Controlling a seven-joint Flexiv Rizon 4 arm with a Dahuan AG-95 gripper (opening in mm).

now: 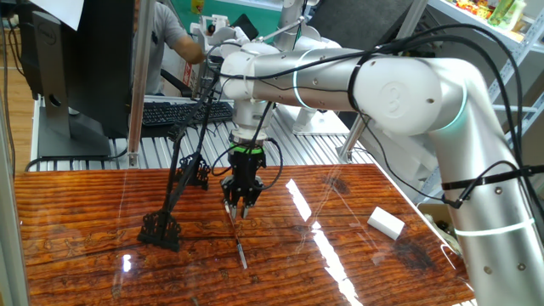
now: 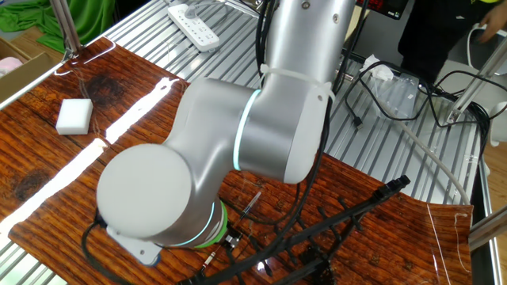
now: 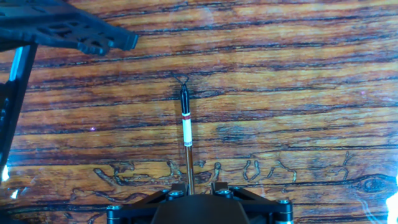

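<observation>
A slim pen (image 3: pixel 187 130) with a black tip end, a white band and a brown shaft lies on the wooden table. In the wrist view its near part runs down toward the space between my fingers, where the gripper body hides the end. My gripper (image 1: pixel 239 214) points down over the pen's far end, its two fingertips apart. From the wrist, the gripper shows a gap with the pen's shaft in line with it, and neither finger visibly pressing on it. Exterior view 2 shows the pen (image 2: pixel 252 204) partly, beside the arm, which hides most of the gripper.
A black stand (image 1: pixel 160 229) with thin legs and lattice feet stands close left of the gripper. A white block (image 1: pixel 386 223) lies at the right of the table. The monitor (image 1: pixel 85 68) and keyboard (image 1: pixel 183 113) are behind. The front left of the table is clear.
</observation>
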